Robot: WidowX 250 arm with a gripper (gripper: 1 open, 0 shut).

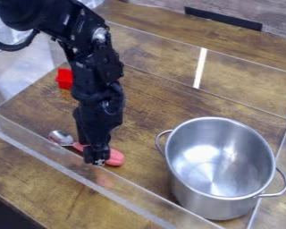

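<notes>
My black gripper (97,154) points down over a spoon (62,138) with a pink handle (114,157), lying on the wooden table near a clear plastic edge. The fingertips are at the handle; whether they are shut on it is hard to tell. A large steel pot (217,168) with two side handles stands at the right.
A red object (64,79) is partly hidden behind my arm. The table (193,98) is clear between arm and pot and toward the back, crossed by clear strips and white tape.
</notes>
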